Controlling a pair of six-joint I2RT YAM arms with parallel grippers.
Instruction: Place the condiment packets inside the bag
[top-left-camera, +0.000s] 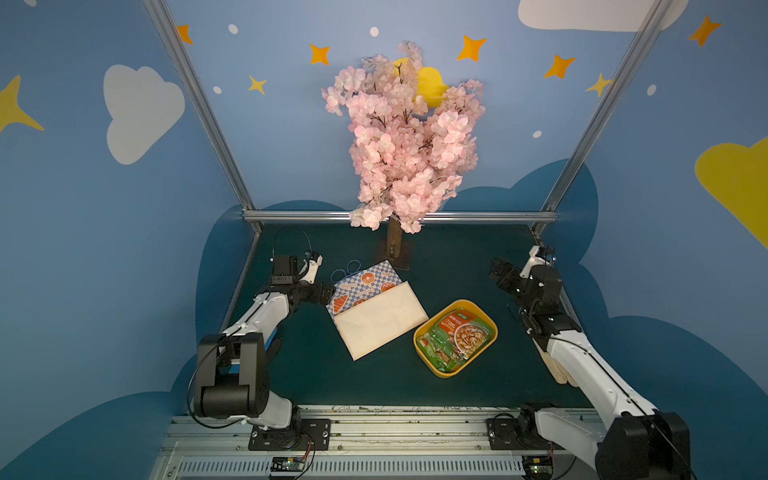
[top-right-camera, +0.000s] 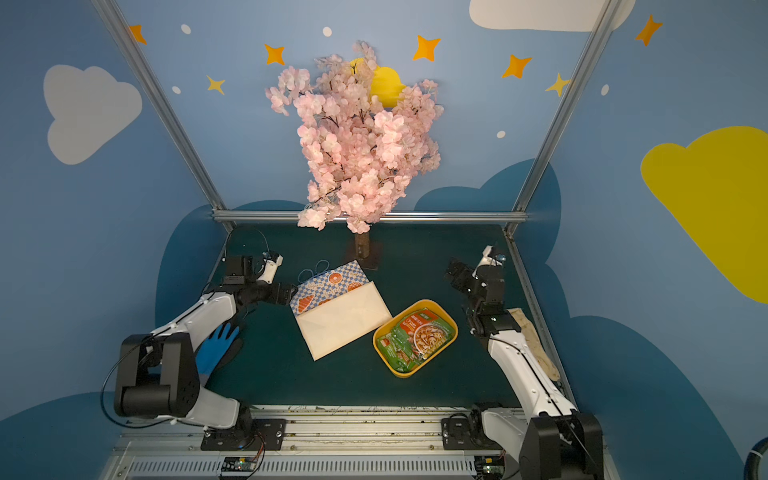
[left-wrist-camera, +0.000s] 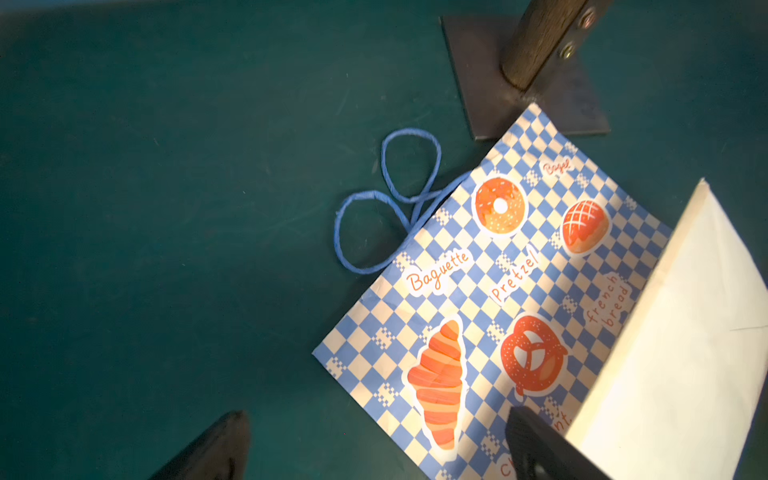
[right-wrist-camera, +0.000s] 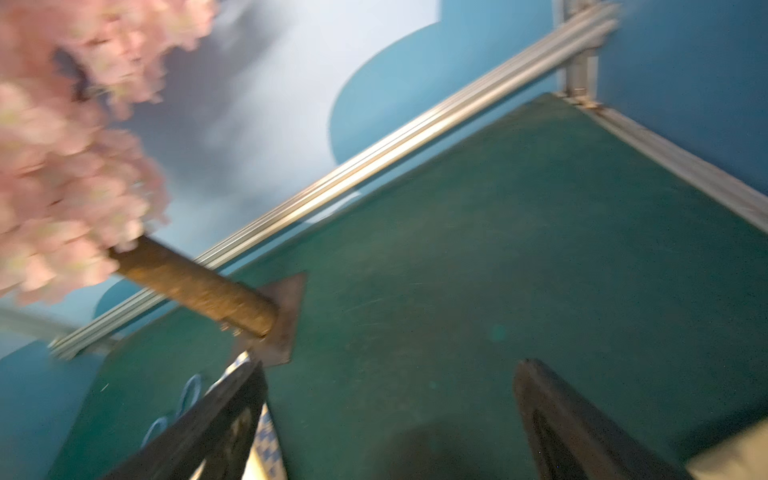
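A paper bag with blue checks and bread pictures (left-wrist-camera: 448, 336) lies flat at the table's middle-left, its cream part (top-left-camera: 380, 320) toward the front, blue cord handles at the back. Green condiment packets (top-left-camera: 454, 340) fill a yellow tray (top-right-camera: 382, 364) to its right. My left gripper is open over the bag's left side, nothing between its fingers. My right gripper stands open and empty above the table, behind and right of the tray.
An artificial blossom tree (top-left-camera: 400, 144) on a metal base stands behind the bag. Gloves lie at both side edges (top-right-camera: 214, 348). The back-right and front-middle table are clear.
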